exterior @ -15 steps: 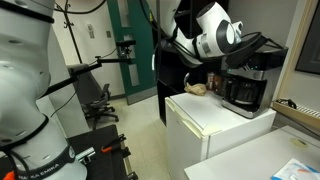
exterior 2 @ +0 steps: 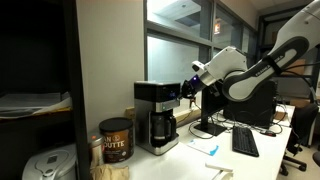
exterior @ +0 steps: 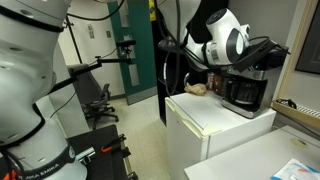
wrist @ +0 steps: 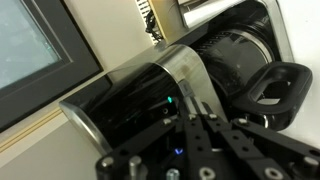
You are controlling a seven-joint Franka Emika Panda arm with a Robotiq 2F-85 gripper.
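Note:
A black and steel coffee maker stands on the white cabinet's far end, its glass carafe in place under the upper housing. My gripper is at the machine's upper front, tilted down towards it. From the wrist, the steel-edged front of the coffee maker fills the left and middle, and the carafe's black handle lies to the right. The fingers look shut, with nothing visible between them. Whether the fingertips touch the machine I cannot tell, as they blend into its dark front.
A jar with a dark lid stands beside the machine. The white cabinet top is mostly clear in front of it. A monitor and a keyboard are on the far side. A wall frame hangs behind the machine.
The arm's wrist has shifted right and slightly down in exterior view 1, bringing my gripper lower over the coffee maker's front. The machine and carafe look unmoved.

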